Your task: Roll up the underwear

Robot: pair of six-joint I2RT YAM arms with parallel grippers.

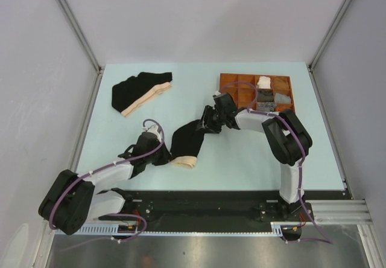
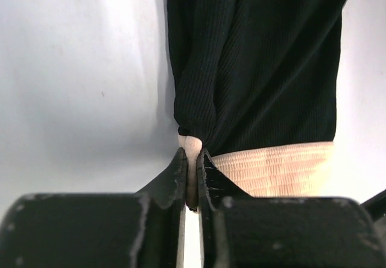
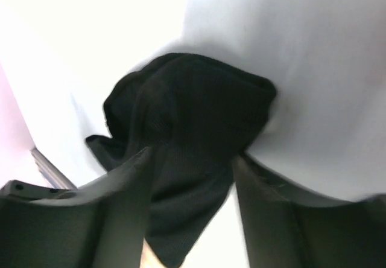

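Black underwear [image 1: 187,140] with a peach waistband [image 1: 186,161] lies folded into a narrow strip at the table's middle, band toward the front. At the band's left corner my left gripper [image 1: 168,159] is nearly closed; in the left wrist view the waistband edge [image 2: 192,150] runs between its fingertips. My right gripper [image 1: 205,127] is at the far end of the strip. The right wrist view shows its blurred fingers [image 3: 134,180] apart, over the bunched black cloth [image 3: 196,108], not closed on it.
A second black garment [image 1: 134,92] with a peach band lies flat at the back left. The brown divided box [image 1: 237,93] at the back right holds several rolled items. The front right of the table is clear.
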